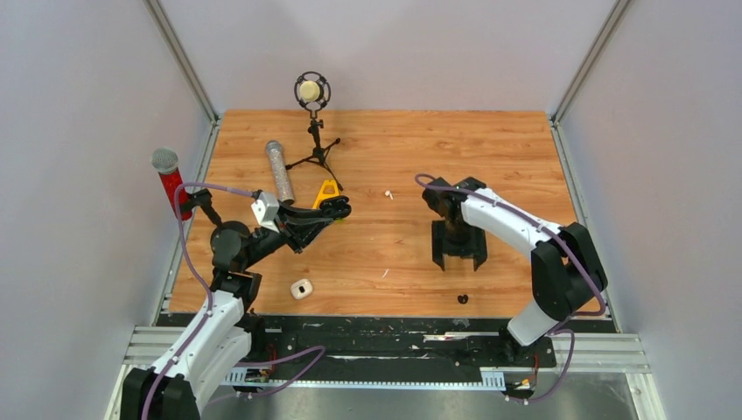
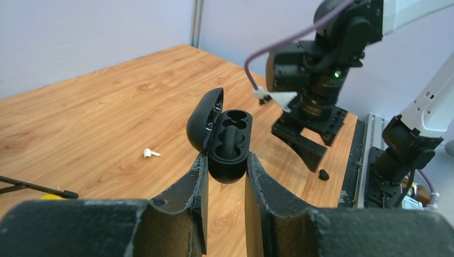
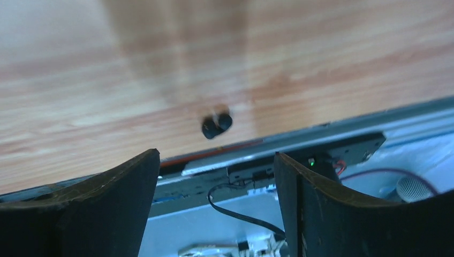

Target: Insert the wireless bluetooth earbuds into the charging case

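A small black charging case [image 2: 229, 134] is gripped upright by my left gripper, one finger on each side of it. Its lid [image 2: 205, 119] stands raised on the left, and round hollows show in its top. From above, the case [image 1: 336, 207] hangs over the left part of the table. My right gripper [image 1: 459, 264] points down over the right side, its fingers spread with nothing between them. Short of it, by the table's front edge, lies a small black two-lobed piece, the earbud [image 1: 463, 299]. It appears as an earbud [image 3: 217, 125] between the spread fingers in the right wrist view, blurred.
A white earbud [image 1: 388, 194] lies mid-table. On the left are a white box [image 1: 301, 289], a silver microphone [image 1: 279, 171], a yellow object [image 1: 327, 190] and a microphone on a tripod [image 1: 312, 92]. The far right of the table is clear.
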